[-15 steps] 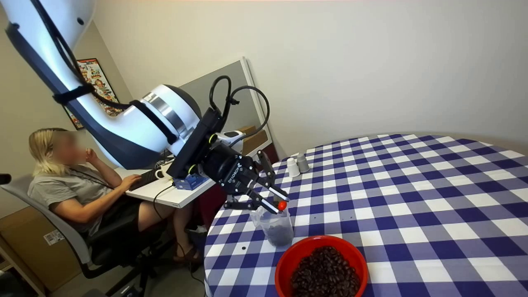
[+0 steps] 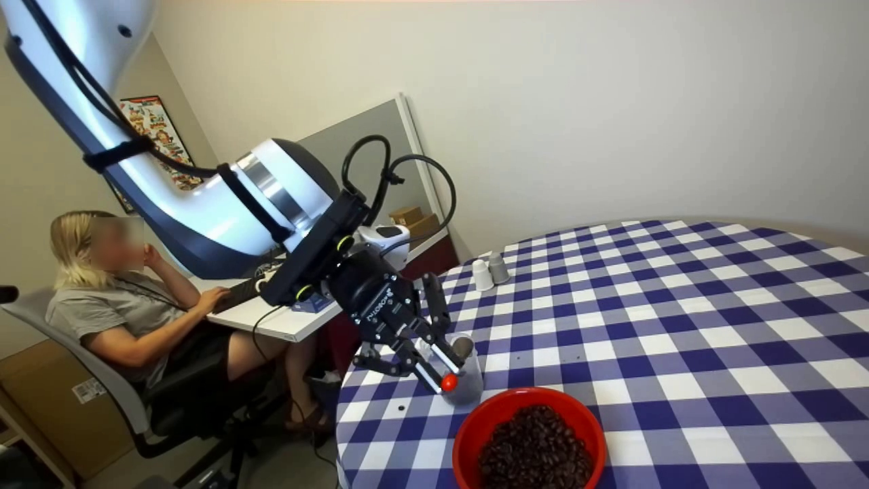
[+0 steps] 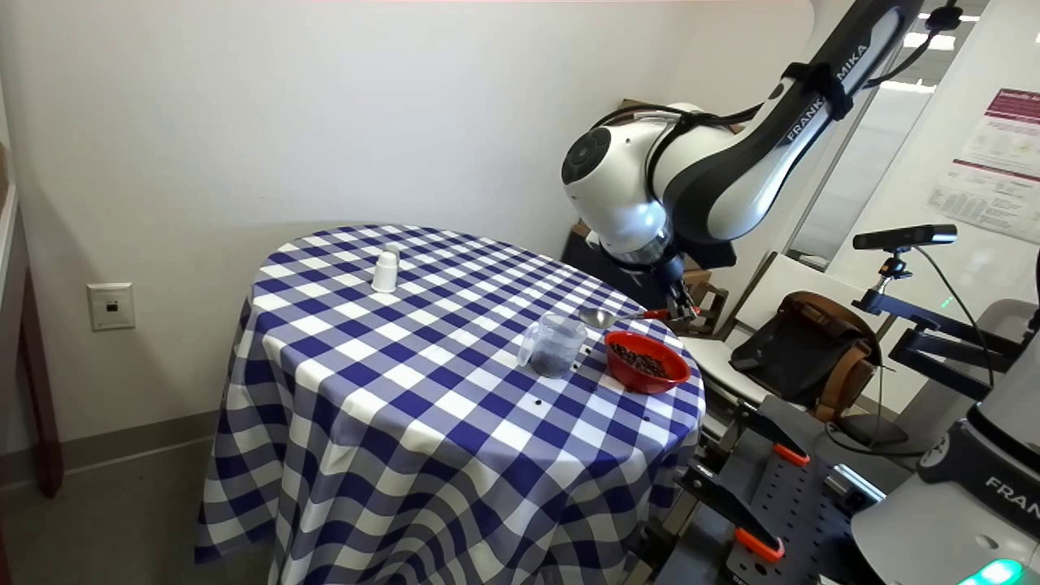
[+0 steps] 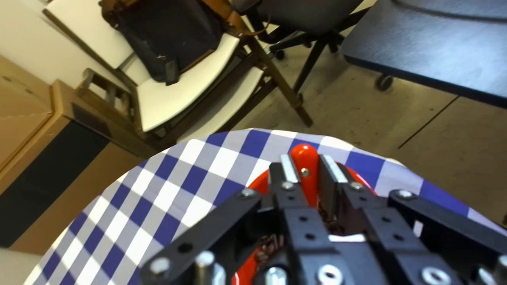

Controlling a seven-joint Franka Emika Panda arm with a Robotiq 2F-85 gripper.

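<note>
My gripper is shut on the red handle (image 4: 304,165) of a metal spoon, whose bowl (image 3: 596,318) points away from the fingers. In exterior view 2, the spoon is held roughly level, its bowl close to the rim of a clear pitcher (image 3: 557,341). Whether the spoon touches that rim or is clear of it, I cannot tell. Dark contents show low in the pitcher. Beside it stands a red bowl (image 2: 465,456) holding dark beans. In exterior view 1, my gripper (image 2: 453,368) overlaps the pitcher. The wrist view shows the red bowl partly hidden below the fingers.
Two shakers, one white (image 2: 482,276) and one grey (image 2: 498,267), stand farther back on the checked tablecloth (image 2: 652,326). A few loose beans lie near the pitcher. Much of the table is clear. A person (image 2: 122,301) sits at a desk beyond the table edge.
In exterior view 1, my gripper has moved down and slightly left, carrying the spoon lower. The pitcher and the red bowl stay where they were.
</note>
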